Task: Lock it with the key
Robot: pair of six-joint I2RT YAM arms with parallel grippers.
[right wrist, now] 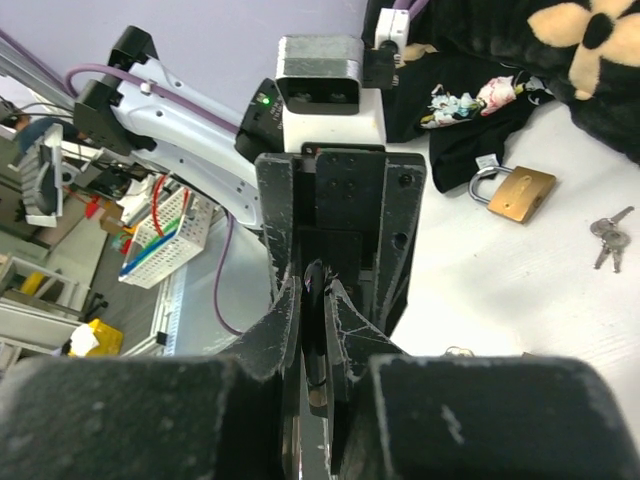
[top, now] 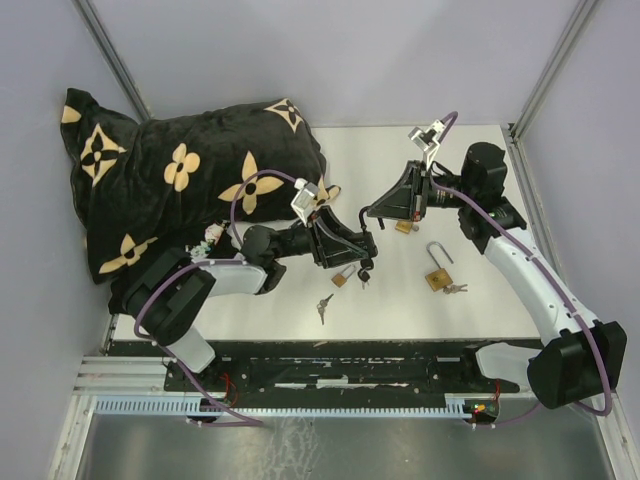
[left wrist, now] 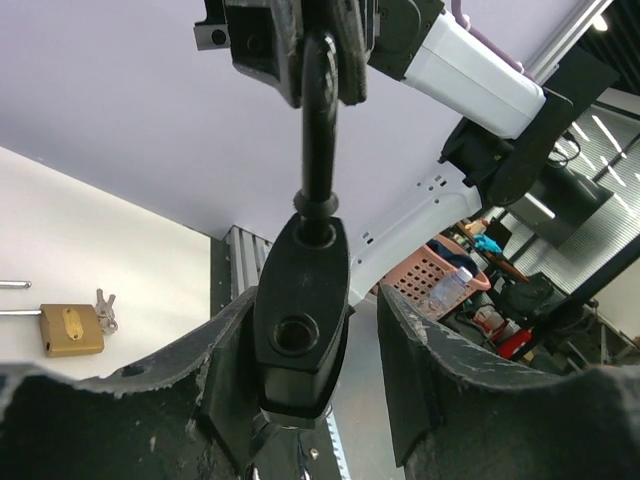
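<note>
A black padlock hangs in the air between my two arms, its body upright below a long dark shackle. That shackle is pinched at the top by my right gripper, which is shut on it. Around the padlock body stands my left gripper, part open. Its left finger is against or very close to the body, while a gap shows beside the right finger. In the top view, a small dark piece with a key shows just under the left gripper's tips.
Brass padlocks lie on the white table: one below the left gripper, one with a long shackle to the right, another behind. Loose keys lie near the front; more keys are at right. A dark patterned cushion fills the back left.
</note>
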